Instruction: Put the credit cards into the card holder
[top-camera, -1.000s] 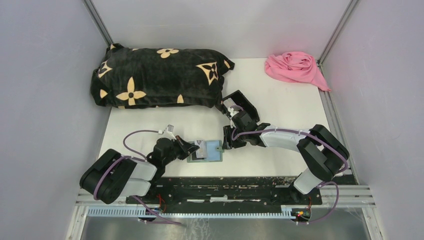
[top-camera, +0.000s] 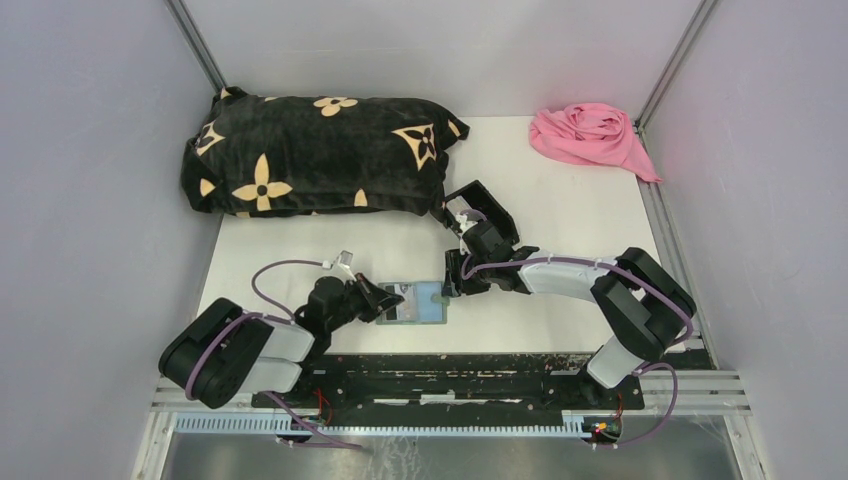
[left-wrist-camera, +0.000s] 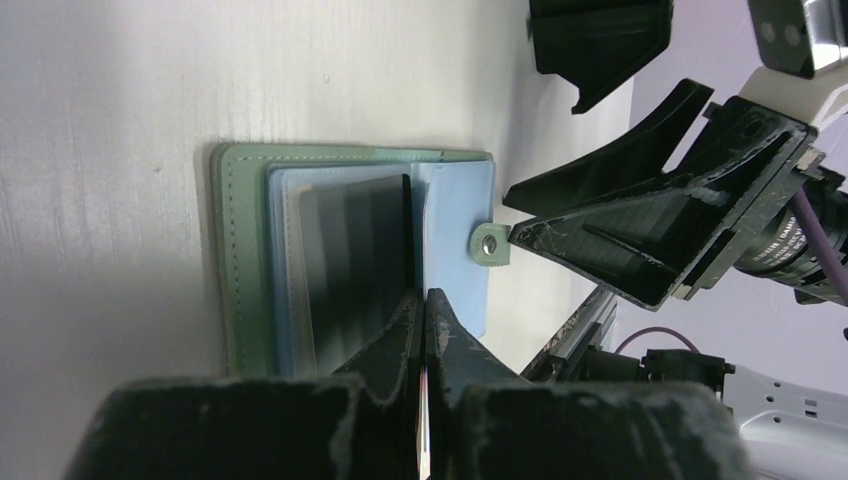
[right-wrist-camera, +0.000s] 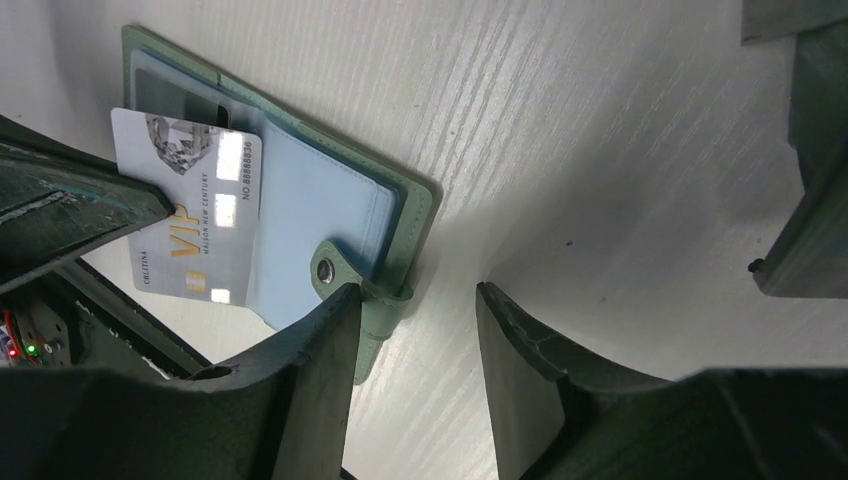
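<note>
The card holder (top-camera: 430, 305), green with light blue sleeves and a snap tab (left-wrist-camera: 488, 242), lies open near the table's front edge. My left gripper is shut on a silver VIP card, seen edge-on in the left wrist view and standing over the holder's sleeves at the dark slot. My right gripper stands open at the holder's tab end, its left finger touching the tab.
A black tray (top-camera: 490, 205) sits behind my right arm. A black patterned cushion (top-camera: 300, 150) fills the back left and a pink cloth (top-camera: 585, 135) lies at the back right. The table's middle left is clear.
My left gripper with the card has shifted very slightly over the holder, and the holder sits slightly further right. The right arm looks unchanged.
</note>
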